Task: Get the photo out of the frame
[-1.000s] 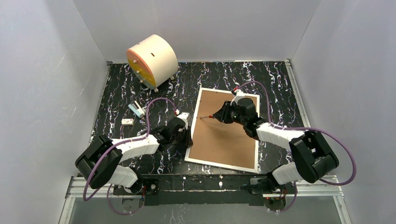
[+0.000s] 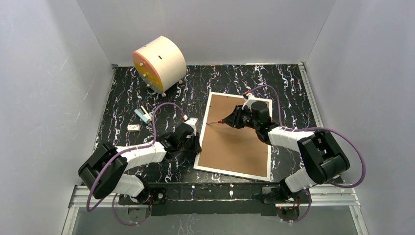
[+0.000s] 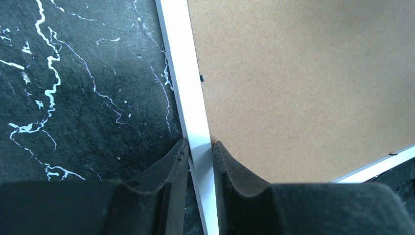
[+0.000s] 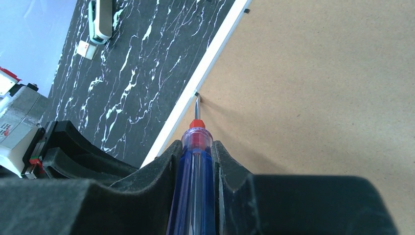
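The photo frame lies back side up, its brown backing board [image 2: 235,147] ringed by a white frame edge [image 2: 230,172]. My left gripper is shut on the left white edge, one finger on each side of it. My right gripper is shut on a screwdriver [image 4: 191,186] with a clear blue handle and a red collar. The screwdriver's metal tip is at a small dark tab [image 4: 196,94] at the inner side of the left edge; whether it is under the tab I cannot tell. Another dark tab [image 3: 201,78] shows along that edge in the left wrist view.
A cream cylinder [image 2: 164,63] with an orange and yellow face stands at the back left. A light blue tool [image 2: 143,115] and a small white block [image 2: 133,128] lie left of the frame. My left arm is at its left edge, and my right arm reaches in over its right half.
The right gripper and screwdriver have shifted slightly left, bringing the tip closer to the left edge. My left arm and the frame have stayed in place.
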